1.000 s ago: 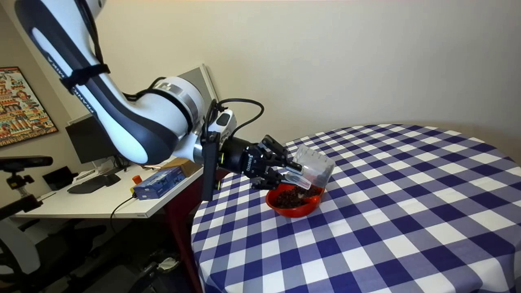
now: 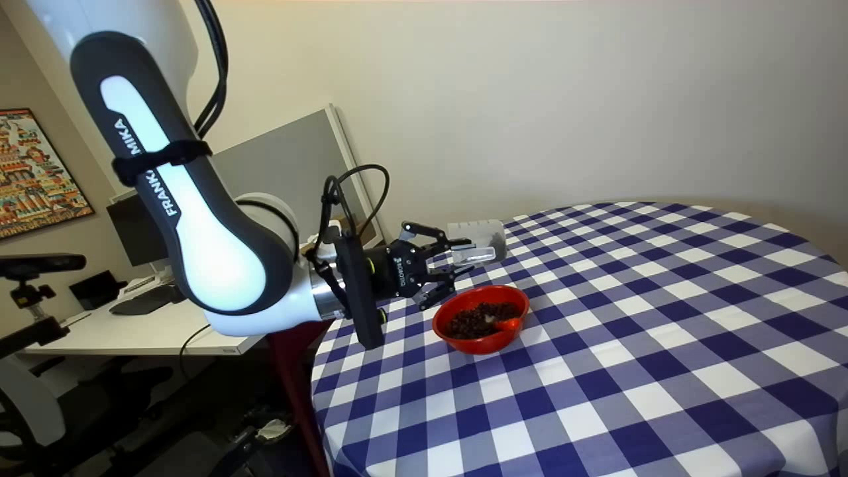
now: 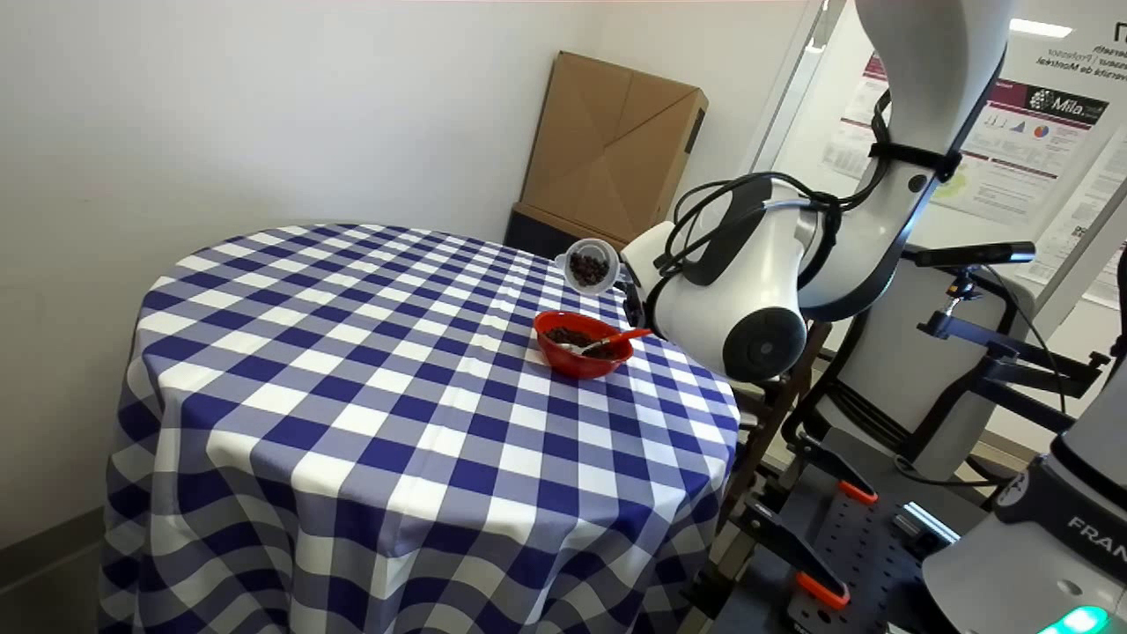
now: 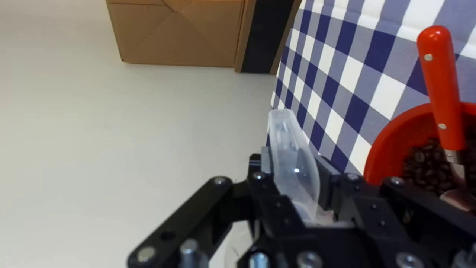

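Note:
My gripper (image 2: 461, 254) is shut on the handle of a clear plastic cup (image 2: 486, 235). The wrist view has the translucent handle (image 4: 290, 156) between the two fingers. In exterior view 2 the mouth of the cup (image 3: 571, 252) faces that camera, with dark brown beans (image 3: 588, 269) visible inside. On the table a red bowl (image 2: 477, 344) holds more dark beans (image 2: 470, 323). A spoon with a red handle (image 4: 439, 85) rests in the bowl. The cup hangs above the table, behind the bowl in exterior view 1, clear of the rim.
A blue and white checked cloth (image 3: 349, 349) covers the round table, mostly bare away from the bowl. Beyond its far edge stands a cardboard box (image 3: 607, 143). A wall (image 2: 636, 103) runs along one side, and a white desk (image 2: 151, 330) stands behind the arm.
The cup and gripper have moved up and away from over the bowl, toward the back left in exterior view 1. The arm's wrist has turned; the bowl has stayed put.

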